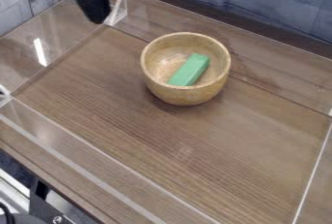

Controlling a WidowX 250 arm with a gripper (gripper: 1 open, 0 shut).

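My gripper (96,7) is a dark, blurred shape at the top left, over the back left of the wooden table, beside a small pale object at the table's back edge. Its fingertips are too blurred to show whether anything is between them. A tan bowl (163,85) stands right of centre, with a green block (189,71) lying inside it, well apart from the gripper.
The wooden table (155,160) is clear in front of the bowl and to its right. A blue-grey wall runs along the back right, and the table's left edge shows at lower left.
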